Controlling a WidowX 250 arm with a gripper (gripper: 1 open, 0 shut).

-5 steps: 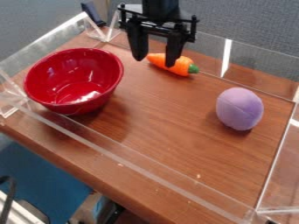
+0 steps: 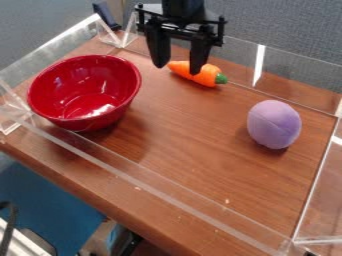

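Note:
My black gripper (image 2: pixel 179 58) hangs at the top centre, open, with its two fingers apart and pointing down. Just behind and below it an orange toy carrot (image 2: pixel 198 73) with a green top lies on the wooden table. A red bowl (image 2: pixel 83 85) sits at the left. A purple ball (image 2: pixel 273 125) rests at the right.
Clear plastic walls edge the wooden table (image 2: pixel 187 170) along the back, sides and front. The middle and front of the table are bare. A grey panel stands behind, and blue floor shows at the lower left.

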